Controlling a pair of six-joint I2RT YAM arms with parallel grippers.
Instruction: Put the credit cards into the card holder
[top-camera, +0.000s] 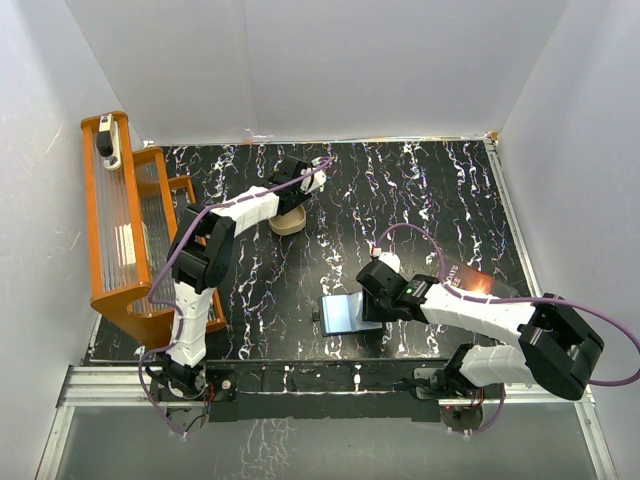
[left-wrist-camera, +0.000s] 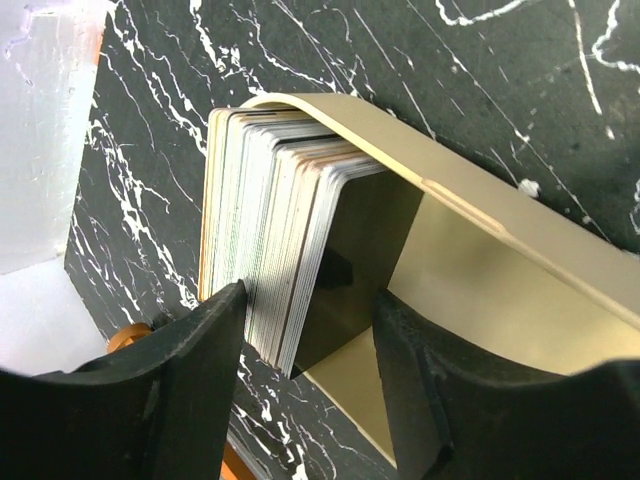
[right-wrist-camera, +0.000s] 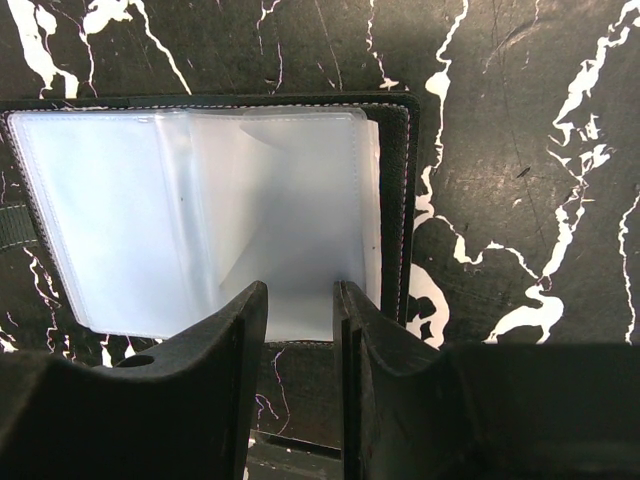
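A stack of cards (left-wrist-camera: 270, 230) stands in a cream box (left-wrist-camera: 500, 260), also seen from above (top-camera: 286, 225). My left gripper is open, one finger against the front of the stack, the other in the box beside it. The card holder (right-wrist-camera: 110, 220), black with clear sleeves, lies open near the front edge (top-camera: 340, 314). My right gripper is low over its right-hand sleeves, part open, with nothing clearly visible between its fingertips.
An orange wooden rack (top-camera: 105, 230) stands on the left. A reddish printed item (top-camera: 478, 280) lies at the right. The back middle of the marble-patterned surface is clear.
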